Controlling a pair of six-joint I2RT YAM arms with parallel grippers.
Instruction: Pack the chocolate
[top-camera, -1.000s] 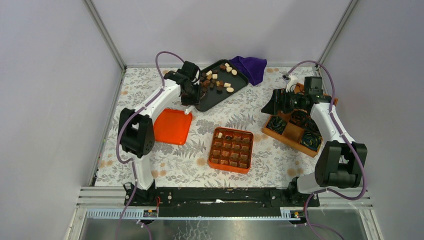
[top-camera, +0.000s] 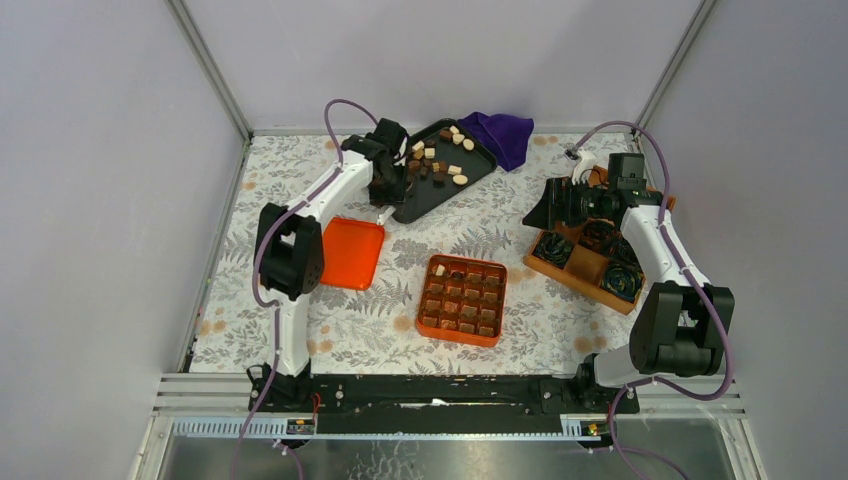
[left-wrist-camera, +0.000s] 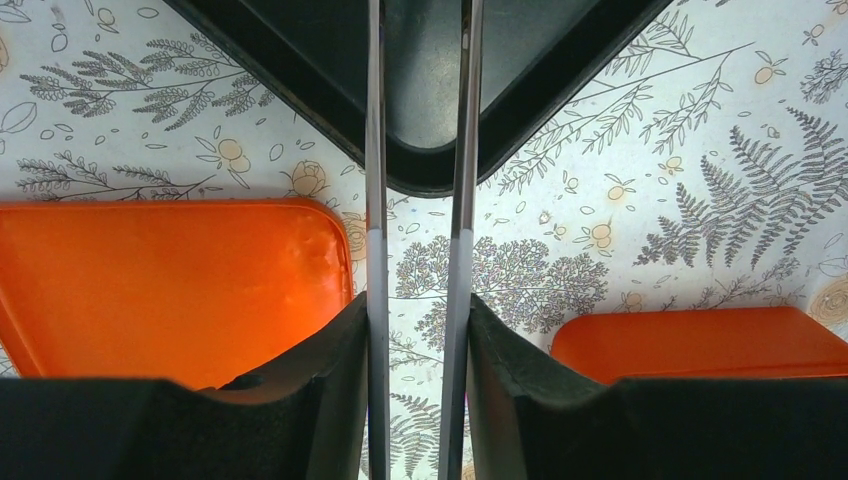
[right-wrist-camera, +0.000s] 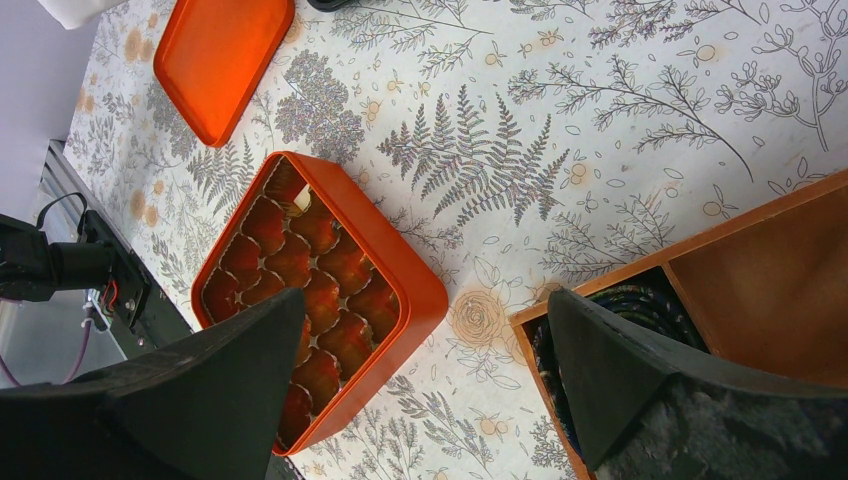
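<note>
Two long metal strips (left-wrist-camera: 460, 180), apparently tongs, run between the fingers of my left gripper, which is shut on them. Their far ends lie outside the left wrist view, so I cannot tell what is between them. From above, the left gripper (top-camera: 388, 188) covers the left side of the black tray (top-camera: 425, 203), where several brown and cream chocolates (top-camera: 437, 168) lie. An orange box (top-camera: 470, 338) with small compartments stands front centre; a cream piece (right-wrist-camera: 302, 198) sits in a corner one. My right gripper is open and empty, between that box and the wooden one.
The orange lid (top-camera: 350, 255) lies flat at the left. A purple cloth (top-camera: 503, 137) is behind the tray. Under the right arm stands a wooden box (top-camera: 580, 264) with coiled dark cables. Bare patterned table separates tray and orange box.
The left arm has shifted slightly to the right at the tray's left side, still with the metal strips. My right arm, the box and the lid look unmoved.
</note>
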